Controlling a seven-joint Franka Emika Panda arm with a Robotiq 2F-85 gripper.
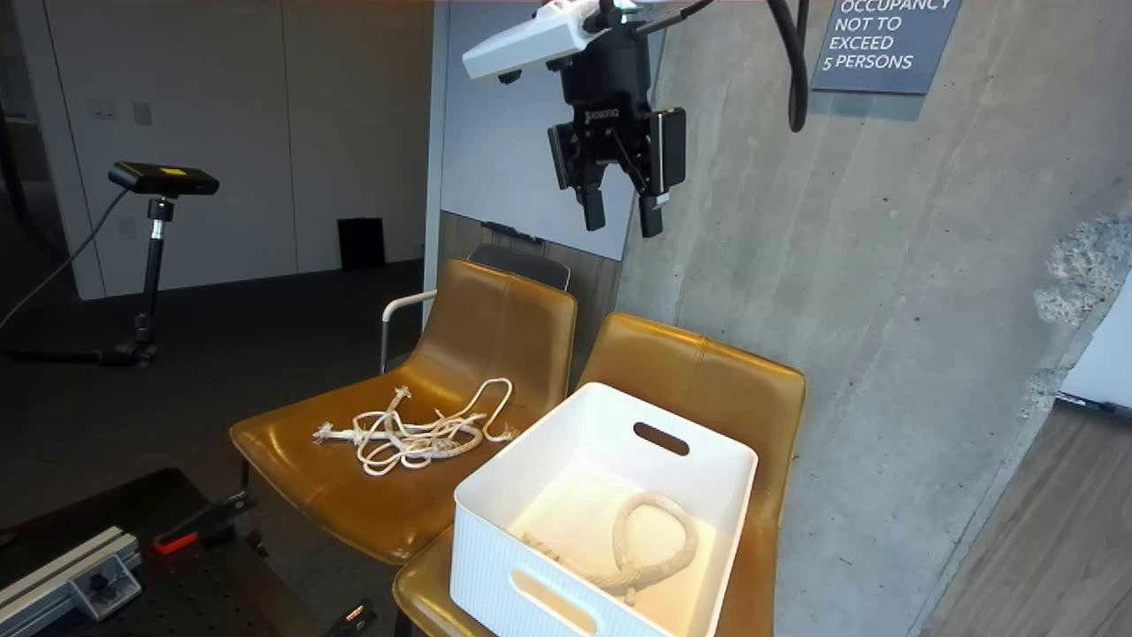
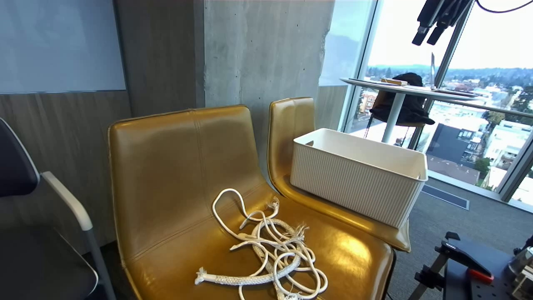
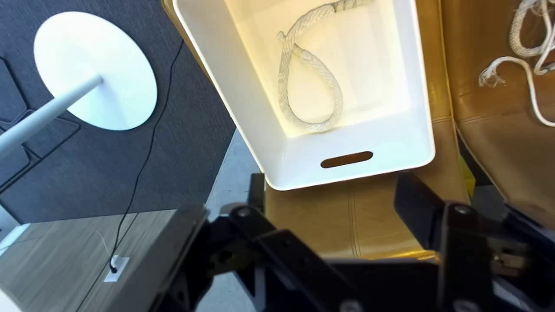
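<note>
One thick white rope lies looped on the floor of the white bin, touching nothing of mine. In exterior view 1 that bin sits on the right-hand tan chair. My gripper hangs high above the chairs with its fingers apart and empty. From the wrist view, my gripper is over the bin's slotted end, just outside its rim. A tangle of white ropes, thick and thin, rests on the seat of the other tan chair, away from the gripper.
A concrete wall rises behind the right chair. The left chair stands beside it. A dark bench with clamps is at the lower left, and a camera on a stand stands farther back.
</note>
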